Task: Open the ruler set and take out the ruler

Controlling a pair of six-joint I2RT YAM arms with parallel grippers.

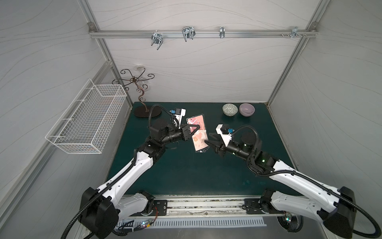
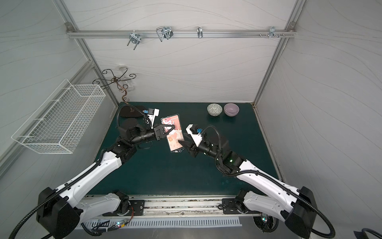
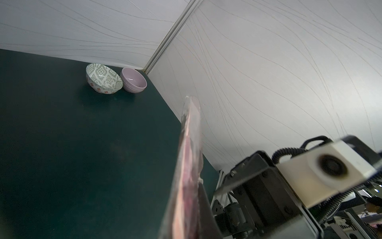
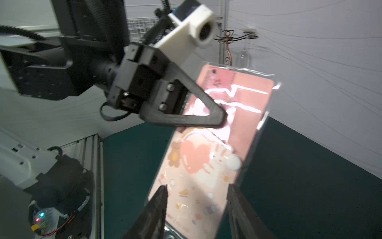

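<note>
The pink ruler set (image 4: 201, 171), a flat pouch in clear plastic with bear, heart and bunny pictures, is held up over the table in my left gripper (image 1: 195, 128), which is shut on its upper part. In the left wrist view it shows edge-on (image 3: 187, 167). My right gripper (image 1: 209, 144) is at the lower right part of the pouch; in the right wrist view its two fingers stand apart at the pouch's lower end, with the pouch behind or between them. Whether they touch it I cannot tell.
A patterned bowl (image 1: 229, 109) and a purple bowl (image 1: 246, 110) stand at the back right of the table (image 1: 179, 175). An iron stand (image 1: 141, 111) is at the back left, and a wire basket (image 1: 85, 119) hangs on the left wall. The table's front is clear.
</note>
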